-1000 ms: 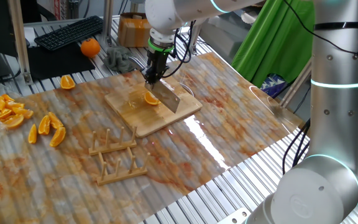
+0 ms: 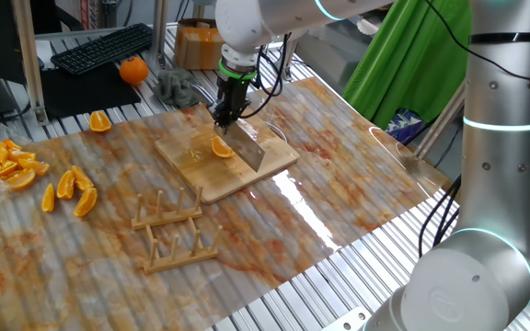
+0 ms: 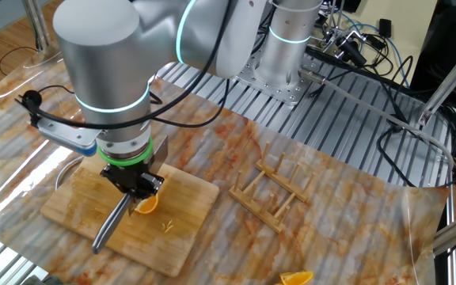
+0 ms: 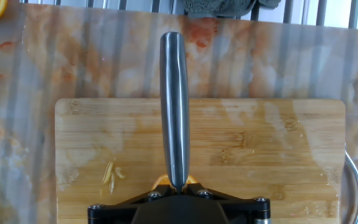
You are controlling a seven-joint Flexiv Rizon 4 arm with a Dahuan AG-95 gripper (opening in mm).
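Observation:
A cleaver-like knife has a broad metal blade (image 2: 247, 149) and a smooth steel handle (image 4: 174, 106). My gripper (image 2: 227, 121) is shut on this knife, above the wooden cutting board (image 2: 191, 174). In the wrist view the handle points away from me over the board. An orange piece (image 3: 147, 205) lies on the board right beside the blade, partly hidden by my gripper. Whether the edge touches the fruit or board I cannot tell.
A wooden peg rack (image 2: 175, 241) stands near the board. Orange wedges (image 2: 65, 184) and a pile of slices (image 2: 5, 165) lie off to the left in exterior view 1. A whole orange (image 2: 133, 71) sits at the back. Bare marbled sheet surrounds the board.
The knife and my gripper have come down slightly over the last second, with the blade now lower against the board. The rack and the loose wedges have stayed in place.

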